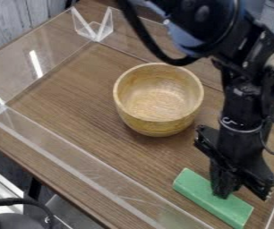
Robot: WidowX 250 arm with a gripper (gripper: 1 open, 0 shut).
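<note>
The black gripper (226,186) reaches down at the right of the camera view, its fingertips low over the middle of a green rectangular block (214,204) lying on the wooden table near the bottom right. The fingers look shut; whether they touch the block is unclear. The arm hides part of the table behind it.
A large tan wooden bowl (158,97) sits left of the arm, upper middle. A small clear object (93,25) stands at the back left. The left part of the table (68,125) is mostly clear, with a clear strip along its front edge and dark cables at the bottom left.
</note>
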